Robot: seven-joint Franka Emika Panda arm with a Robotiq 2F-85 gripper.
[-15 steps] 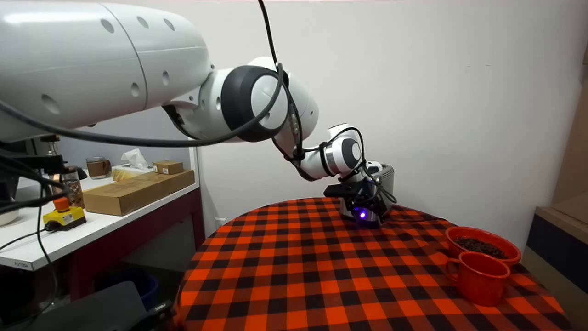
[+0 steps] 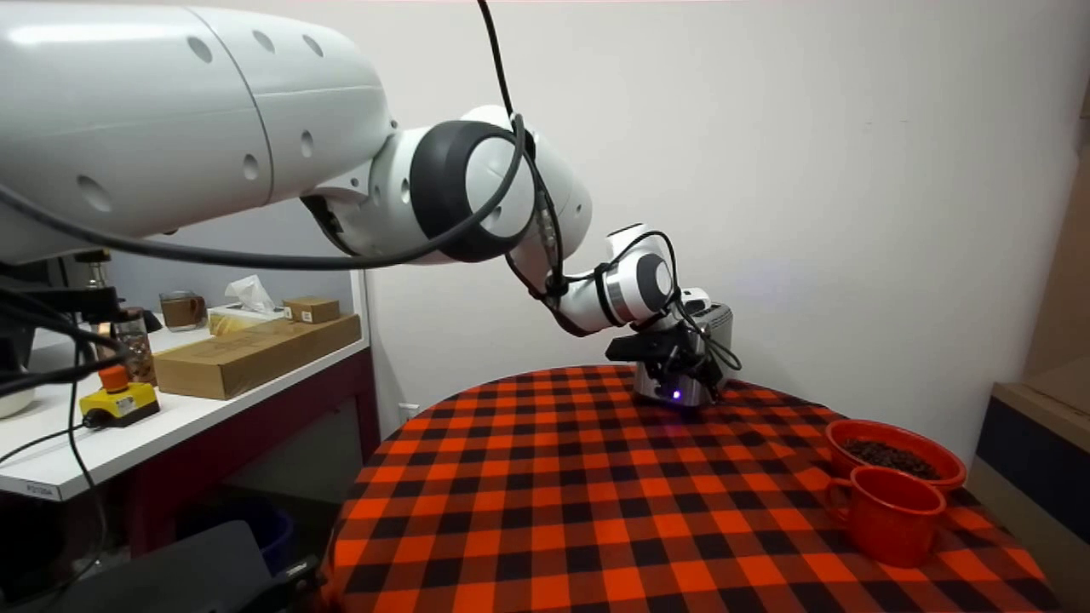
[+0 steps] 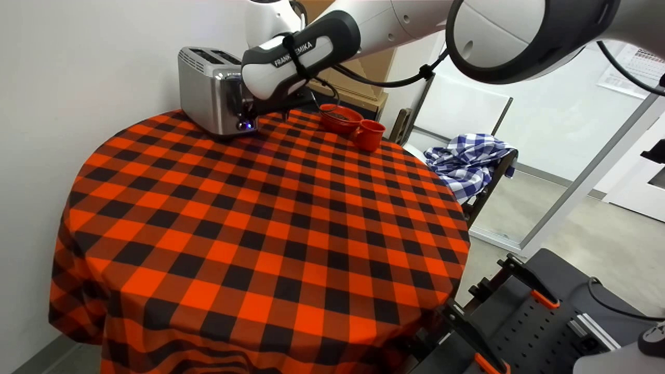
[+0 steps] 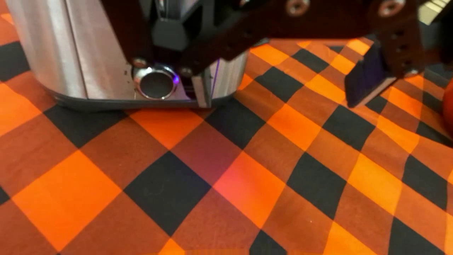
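Observation:
A silver two-slot toaster (image 3: 202, 93) stands upright on the checked cloth beside the wall. Low on its front is a round dark knob (image 4: 156, 83) with a chrome ring and a violet glow at its edge. My gripper is open in front of the toaster, its fingers wide apart with only cloth seen behind the gap. One finger's pad (image 4: 202, 90) overlaps the toaster face just right of the knob; whether it touches is unclear. The other pad (image 4: 368, 77) hangs over the cloth to the right. Arm parts hide the toaster's upper front in the wrist view.
A red mug (image 2: 894, 516) and a red bowl (image 2: 840, 434) of dark pieces stand near the table's right edge in exterior view 1. The middle and near side of the checked tablecloth (image 3: 262, 249) are clear. The white wall (image 3: 118, 62) rises close behind the toaster.
In exterior view 1 my hand has moved slightly up and right. The toaster appears shifted slightly back toward the wall. The mug and bowl have not moved.

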